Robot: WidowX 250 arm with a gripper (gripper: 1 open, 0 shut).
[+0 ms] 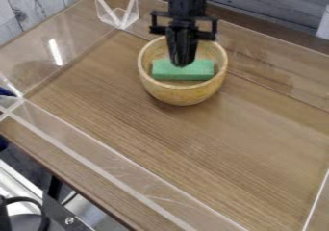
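Observation:
A round wooden bowl (183,92) sits on the table in the upper middle, with a green rectangular block (193,71) lying inside it. Over the back half of the bowl hangs my black gripper (183,54), its fingers pointing down above the block. I see nothing held between them, and whether they are open or shut is unclear at this size.
The wooden table (180,167) is mostly bare in front and to the right. At the back left stands a small clear or white wire-like object (117,13). Dark cables (33,211) show at the lower left edge.

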